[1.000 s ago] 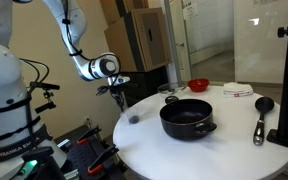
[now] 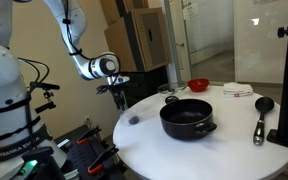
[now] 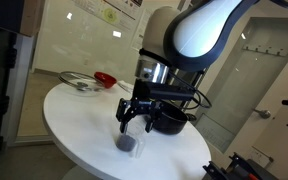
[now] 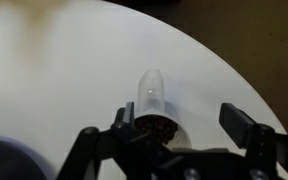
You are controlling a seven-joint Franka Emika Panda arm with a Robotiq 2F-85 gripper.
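Observation:
A clear plastic container (image 4: 151, 90) with dark contents (image 4: 156, 127) is on the white table near its curved edge. In the wrist view it lies between the spread fingers of my gripper, closer to the left one. In exterior view 2 the container (image 3: 138, 143) is just below the gripper (image 3: 136, 122). From exterior view 1, my gripper (image 2: 120, 98) hangs at the table's left side, and only a small dark patch of the container (image 2: 134, 120) shows clearly. The fingers stand open, not closed on it.
A black pot (image 2: 187, 119) stands mid-table. Behind it are a red bowl (image 2: 198, 85), a glass lid (image 2: 171, 99) and a white cloth (image 2: 238, 90). A black ladle (image 2: 263, 120) lies at the right, near a black post (image 2: 286, 80). The front of the table (image 2: 204, 160) is clear.

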